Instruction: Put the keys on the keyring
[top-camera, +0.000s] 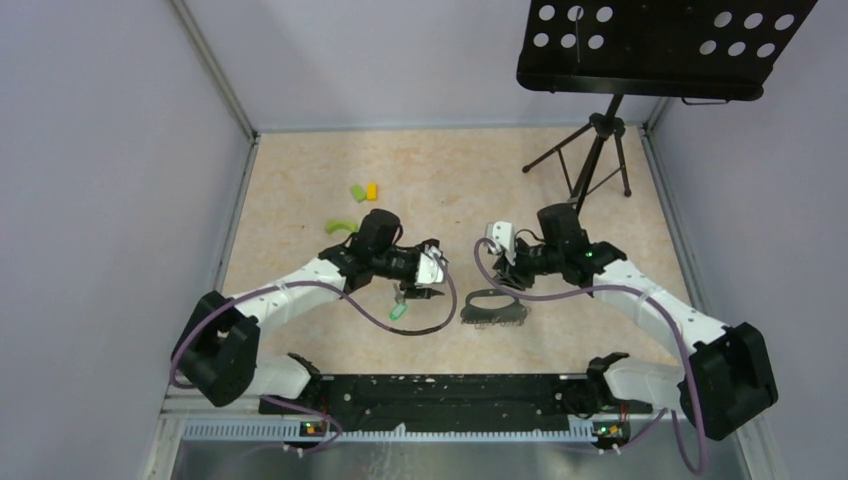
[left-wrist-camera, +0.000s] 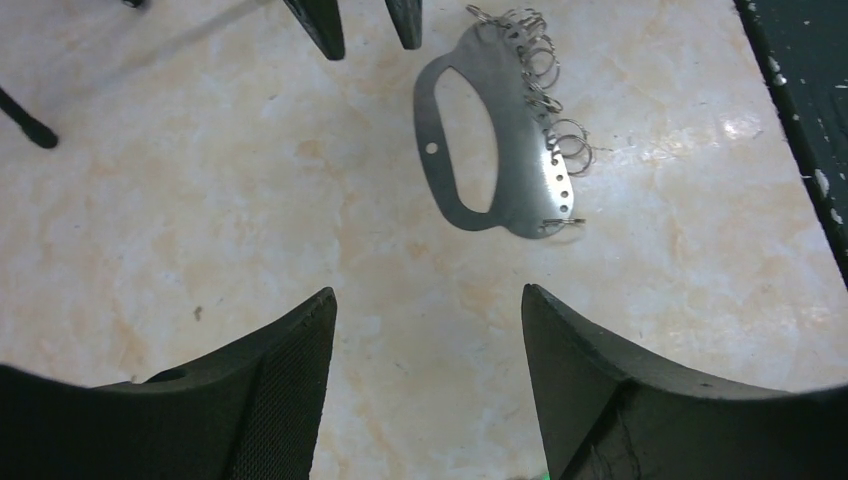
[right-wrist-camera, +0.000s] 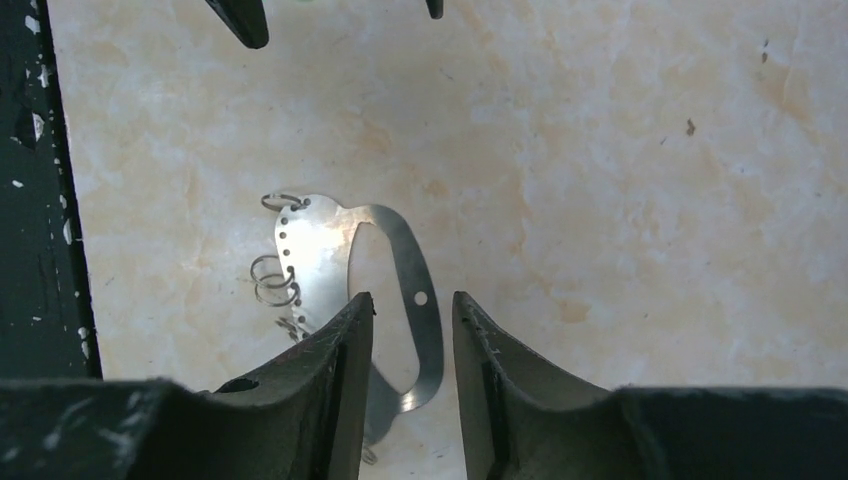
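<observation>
A flat grey metal plate with several wire rings along one edge lies on the tabletop between the grippers, also in the right wrist view (right-wrist-camera: 315, 250). My left gripper stands open, nothing between its fingers, left of the plate. My right gripper is over the plate, its fingers part open with nothing seen held. A small key with a green tag (top-camera: 398, 310) lies below the left gripper in the top view.
Yellow (top-camera: 372, 191) and green blocks (top-camera: 358, 193) lie at the back left. A music stand (top-camera: 600, 140) occupies the back right. The dark front edge (top-camera: 445, 385) borders the tabletop.
</observation>
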